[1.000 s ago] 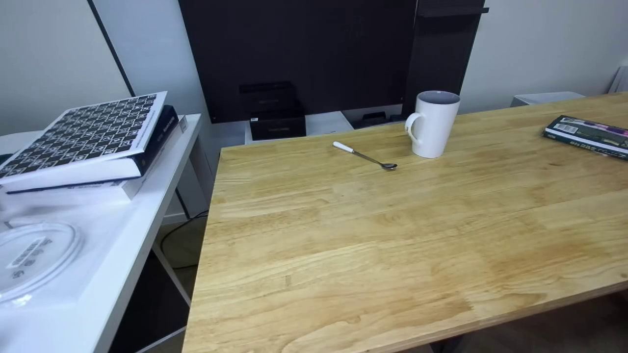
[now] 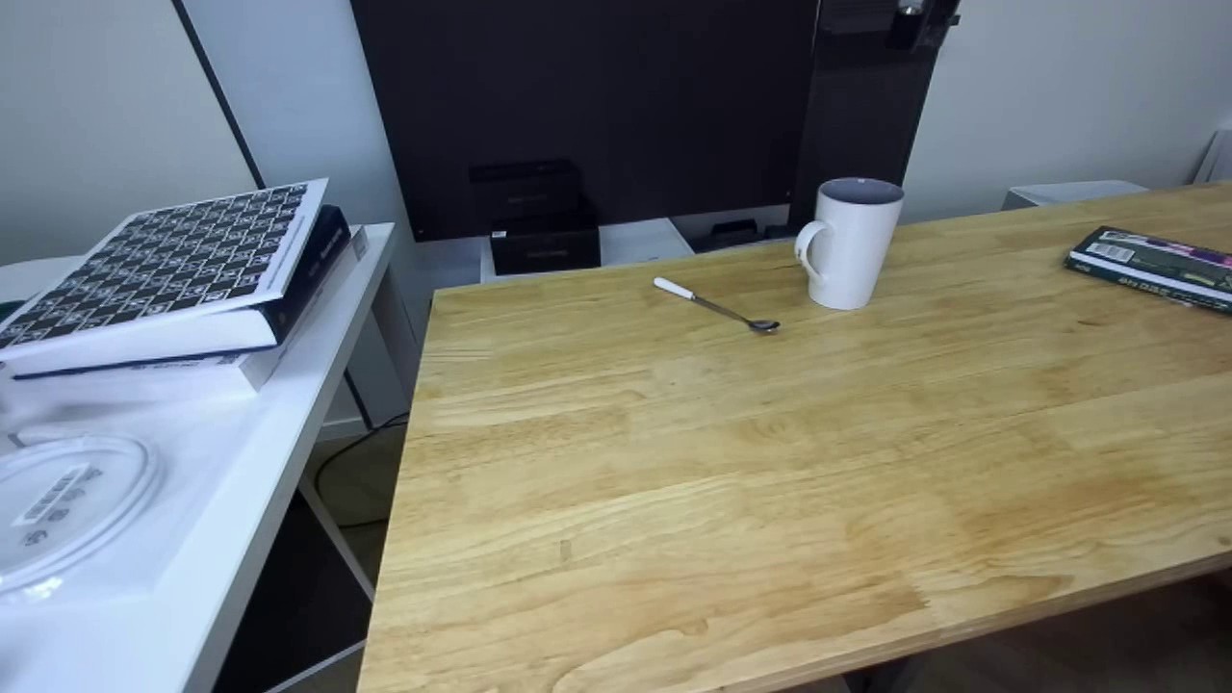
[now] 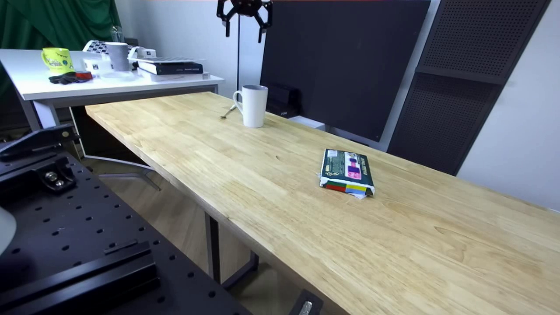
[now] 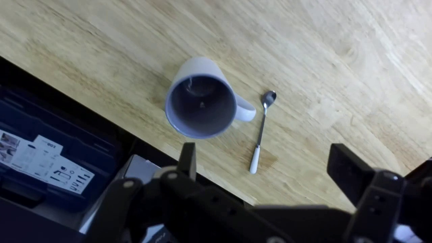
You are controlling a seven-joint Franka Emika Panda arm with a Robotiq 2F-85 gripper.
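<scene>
A tall white mug [image 2: 855,248] with a grey inside stands upright near the back edge of the wooden table. Beside its handle lies a spoon [image 2: 716,306] with a white grip and a metal bowl, flat on the wood and apart from the mug. High above the table hangs my gripper [image 3: 244,34], its fingers wide apart and nothing between them. Looking down in the wrist view, the mug [image 4: 201,97] appears empty, and the spoon [image 4: 261,133] lies beyond the open fingertips, between them from side to side.
A dark green package [image 3: 346,172] lies on the wooden table [image 3: 220,157], well apart from the mug. Stacked books [image 2: 173,266] rest on a white side table. Behind the table's back edge stands a dark panel [image 3: 336,63]. Most of the tabletop is bare.
A small dark part, seemingly of my arm or gripper, now shows at the top right of exterior view 1, absent a second ago. Mug, spoon and package have stayed put.
</scene>
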